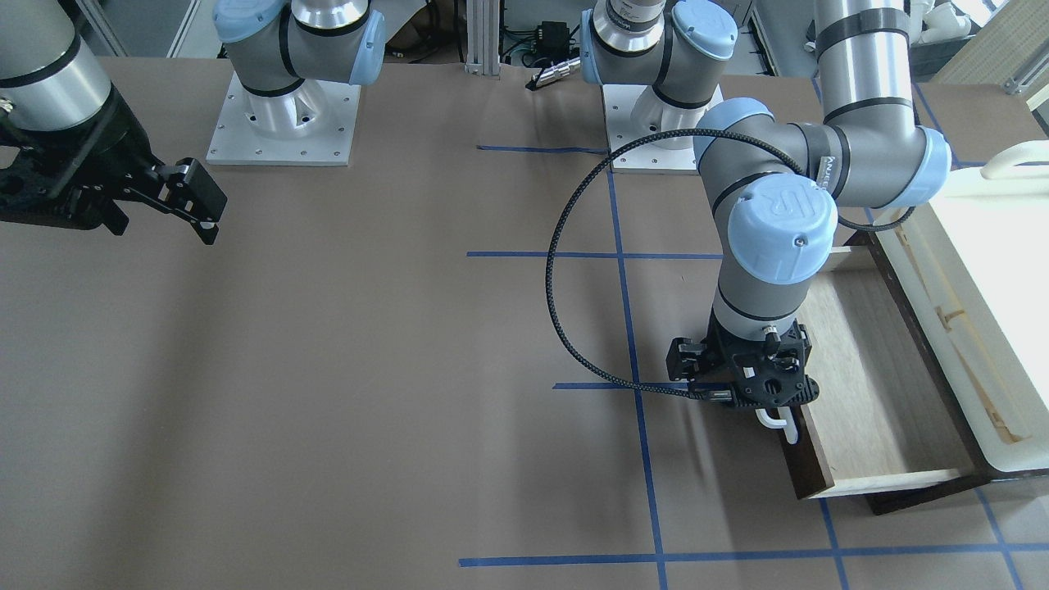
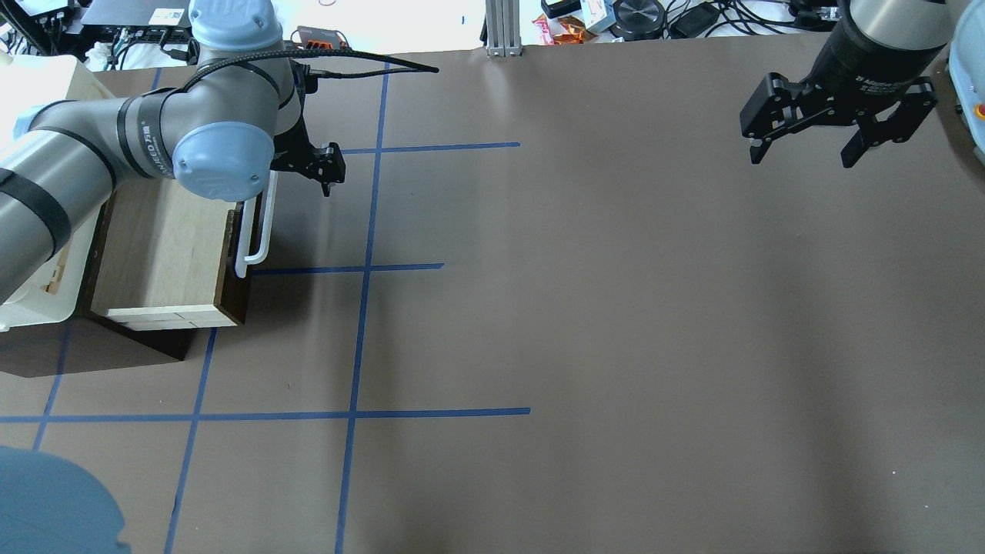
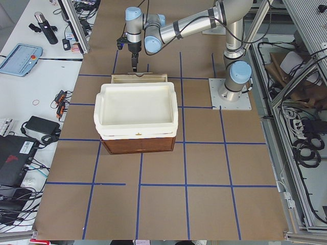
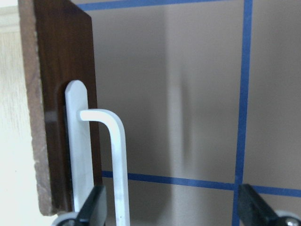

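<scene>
A small wooden cabinet with a drawer point(image 1: 875, 393) pulled out sits on the right in the front view, under a white tray point(image 3: 136, 107). The drawer's dark front carries a white bar handle point(image 4: 120, 165), seen upright in the wrist view. My gripper hangs above and beside that handle, its fingertips apart at the bottom of the wrist view, open, with the handle near the left finger and floor showing between. In the top view the gripper sits over the upper end of the handle point(image 2: 265, 221).
Another arm's black gripper point(image 1: 157, 197) hangs at the left in the front view. The taped floor point(image 2: 554, 277) left of the drawer is clear. A cable loops from my arm over that floor.
</scene>
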